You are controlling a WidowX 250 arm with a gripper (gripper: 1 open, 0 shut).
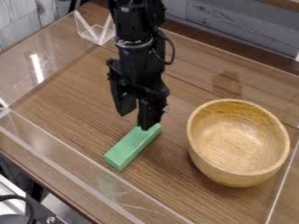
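My black gripper (135,112) hangs over the middle of the wooden table, its fingers apart with nothing seen held. Just below it a flat green block (131,149) lies diagonally on the table, clear of the fingertips or just behind them; exact contact cannot be told.
A large tan round bowl (237,142) stands to the right. The table (65,114) is clear on the left. Its back edge runs across the top right, and a dark cable lies at the bottom left corner.
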